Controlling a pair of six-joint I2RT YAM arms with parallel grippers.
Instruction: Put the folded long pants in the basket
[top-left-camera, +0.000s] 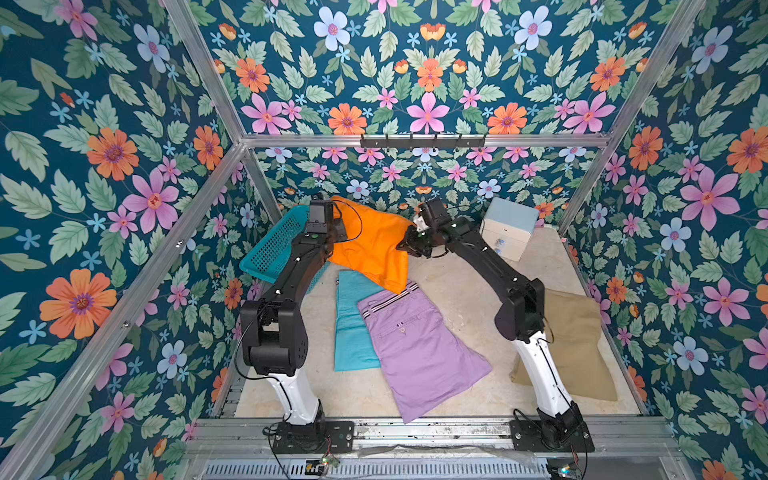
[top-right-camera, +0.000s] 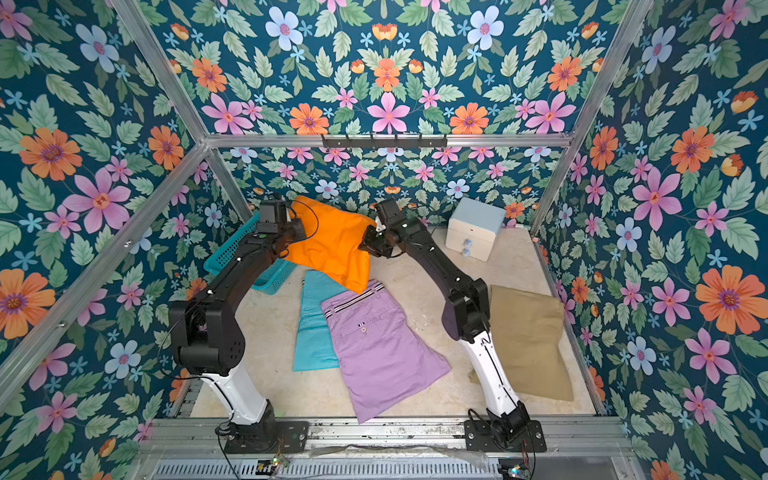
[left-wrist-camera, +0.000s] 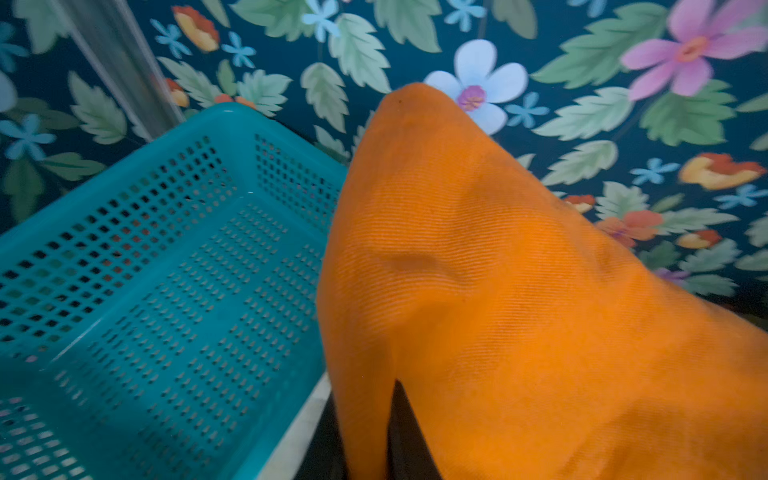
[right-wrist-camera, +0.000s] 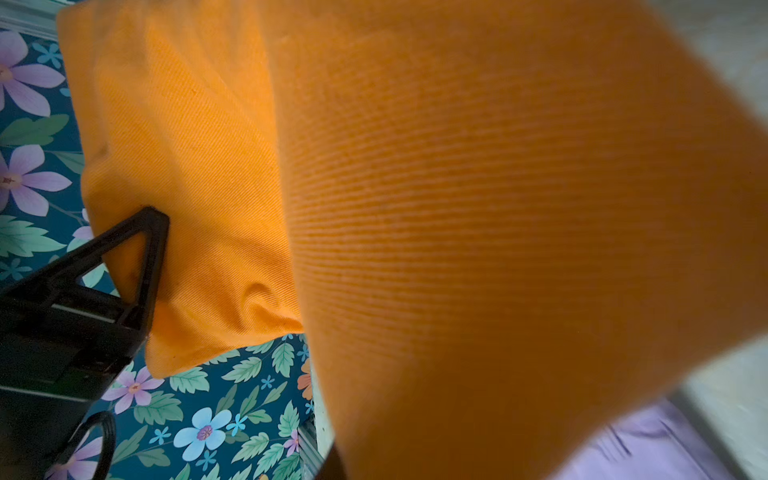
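Orange folded pants (top-left-camera: 368, 240) hang raised between my two grippers, beside the teal basket (top-left-camera: 264, 244). My left gripper is at the pants' left edge, with orange fabric between its fingers; the empty inside of the basket shows to its left in the left wrist view. My right gripper (top-right-camera: 372, 236) is at the right edge of the pants, its fingers hidden by the fabric in the right wrist view, so how tightly either finger is closed is unclear.
Lilac pants (top-left-camera: 420, 352) overlap teal pants (top-left-camera: 352, 336) at the front centre. Khaki pants (top-left-camera: 572, 344) lie at the right. A small pale box (top-left-camera: 508, 232) stands at the back right. Bare table shows between the box and the lilac pants.
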